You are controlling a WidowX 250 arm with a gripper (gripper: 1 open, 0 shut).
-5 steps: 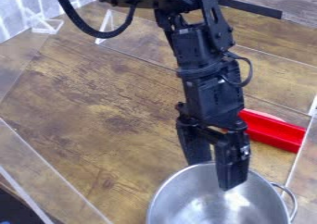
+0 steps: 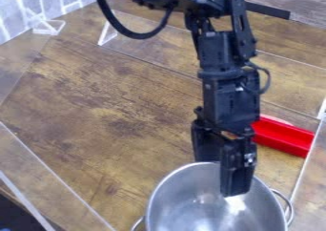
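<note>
My black arm reaches down from the top of the view, and its gripper (image 2: 222,160) hangs over the back part of a shiny steel pot (image 2: 192,204) at the bottom of the view. The fingers are apart, with nothing visible held between them; the lower tips are over the pot's opening. A long red object (image 2: 285,137) lies on the table behind the gripper at the right, partly hidden by the arm.
The wooden table (image 2: 90,111) is bare across the left and middle. Clear panels or edges run along both sides, with a white rack-like barrier at the top left.
My arm and gripper have shifted slightly to the right and upright. The pot has slid a little to the left in the view.
</note>
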